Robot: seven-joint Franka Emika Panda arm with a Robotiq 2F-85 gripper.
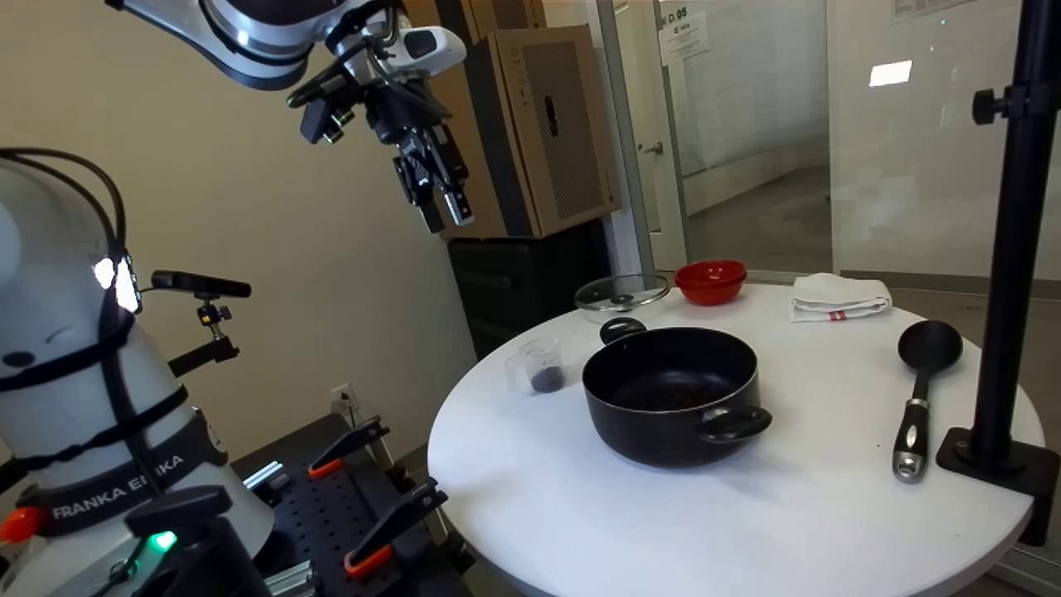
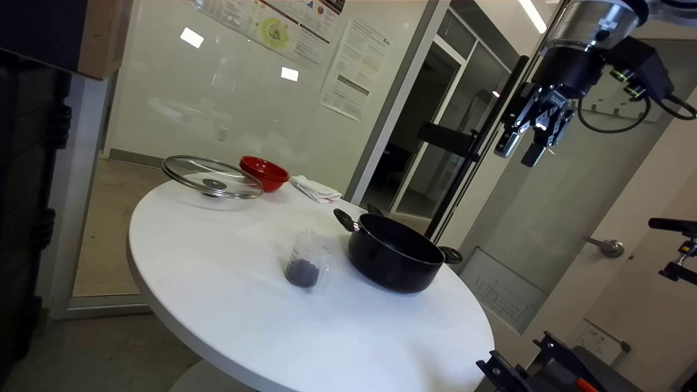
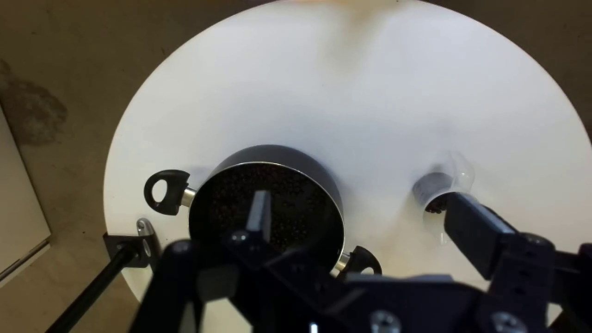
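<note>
High above the white table, my gripper [image 1: 447, 220] hangs with its fingers apart and nothing between them; exterior view 2 also shows the gripper [image 2: 519, 151] open in the air. Below stands a black two-handled pot [image 1: 668, 428]. Dark bean-like bits [image 3: 294, 219] are scattered over its floor in the wrist view. A clear measuring cup [image 2: 312, 251] with dark contents in its bottom stands beside the pot, apart from it. In the wrist view one finger [image 3: 477, 233] covers part of that cup [image 3: 435, 188], and the other is in front of the pot.
A glass lid [image 1: 622, 292] and red bowls [image 1: 711, 283] sit at the table's far side, near a folded white towel [image 1: 840, 297]. A black ladle [image 1: 920, 388] lies by a clamped black pole [image 1: 1005, 249]. The table's front part [image 1: 597, 527] is bare.
</note>
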